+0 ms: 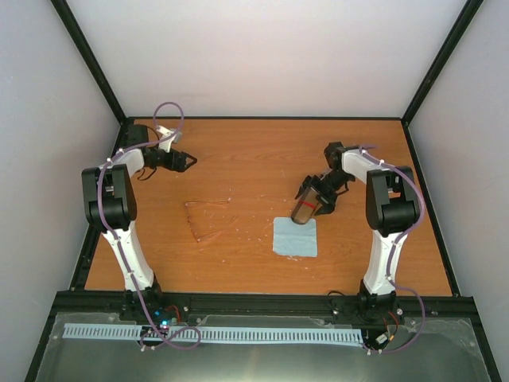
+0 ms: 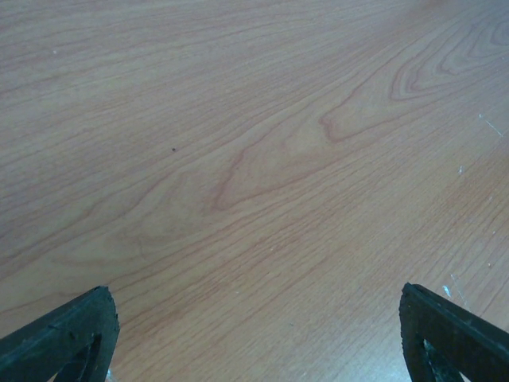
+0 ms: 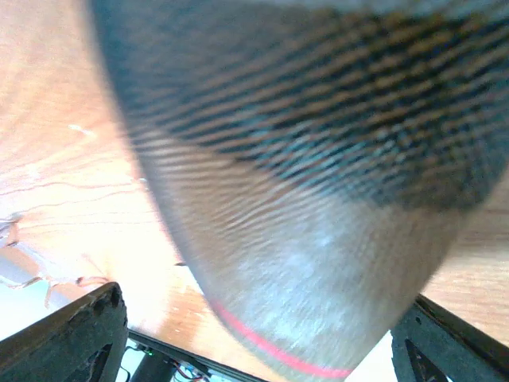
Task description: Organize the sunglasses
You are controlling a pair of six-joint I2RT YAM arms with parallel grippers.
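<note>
A brown, ribbed glasses case (image 1: 305, 208) with a red band is at my right gripper (image 1: 316, 191), its lower end over the top edge of a pale blue cloth (image 1: 294, 239). In the right wrist view the case (image 3: 302, 239) fills the space between and above the open fingers, blurred up close; whether they touch it is unclear. My left gripper (image 1: 184, 161) is open at the upper left with nothing between its fingers, over bare wood in the left wrist view. I cannot make out sunglasses.
The wooden table (image 1: 238, 151) is clear across the middle and back. Dark frame rails border it, with white walls around.
</note>
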